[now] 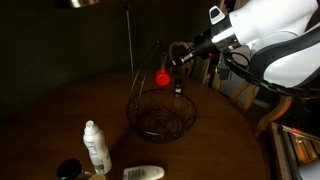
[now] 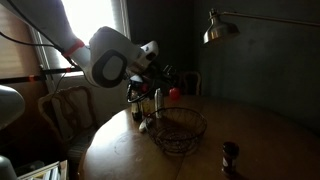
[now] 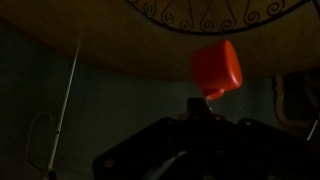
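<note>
A red cup [image 1: 163,77] is in the air at the tip of my gripper [image 1: 174,64], near the back of the black wire basket [image 1: 160,136]. In the wrist view the red cup [image 3: 217,69] lies just beyond the dark fingertips, tilted, with the scrolled basket wire [image 3: 222,27] behind it. My gripper looks shut on a thin part of the cup; the exact contact is too dark to make out. Exterior view 2 has the cup [image 2: 174,92] beyond the basket [image 2: 180,148], close to the gripper.
A white bottle [image 1: 97,148], a dark mug [image 1: 71,168] and a white object [image 1: 143,173] are at the table's front left. A small dark bottle [image 1: 178,87] is right of the basket. A lamp [image 2: 220,30] hangs above. Table around the basket's left is clear.
</note>
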